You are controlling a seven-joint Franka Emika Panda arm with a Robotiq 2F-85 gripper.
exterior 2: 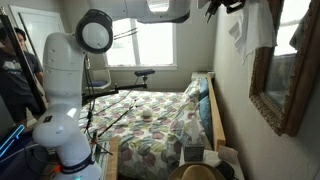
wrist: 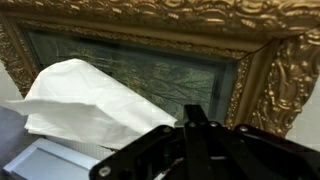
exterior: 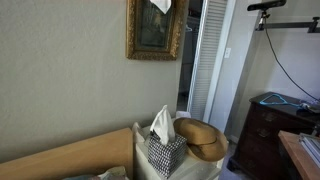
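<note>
In the wrist view a white tissue (wrist: 95,105) runs out from the dark gripper, whose fingers are shut on its end. The loose part spreads to the left across the framed picture. Exterior view 1 shows only the tissue's lower tip (exterior: 161,4) at the top edge, in front of the picture; the gripper is out of that view. A patterned tissue box (exterior: 166,155) stands below with another white tissue (exterior: 163,124) sticking up from it. High in exterior view 2, the dark gripper (exterior 2: 225,5) is partly cut off by the top edge.
A gold-framed picture (exterior: 154,40) hangs on the wall close behind the held tissue. The straw hat (exterior: 202,139) lies beside the box. A bed with a floral cover (exterior 2: 150,130) and a wooden headboard (exterior: 75,158) are nearby. At right stands a dark dresser (exterior: 265,140).
</note>
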